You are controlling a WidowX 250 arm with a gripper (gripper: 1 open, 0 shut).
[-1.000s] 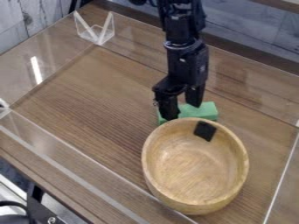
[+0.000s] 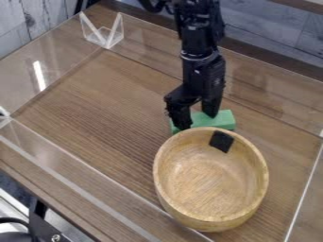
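Note:
My gripper [image 2: 195, 108] hangs open from the black arm at the upper middle, its fingers spread over a green object [image 2: 217, 121] that lies on the wooden table just behind a large tan bowl [image 2: 190, 198]. Whether the fingers touch the green object is hard to tell. A small black block [image 2: 221, 142] sits at the back rim of the bowl.
The wooden table [image 2: 89, 128] is mostly clear at the left. A clear plastic V-shaped stand [image 2: 104, 28] stands at the back left. Grey walls bound the table at the back right.
The arm and gripper have shifted very slightly; the bowl and green object look unchanged.

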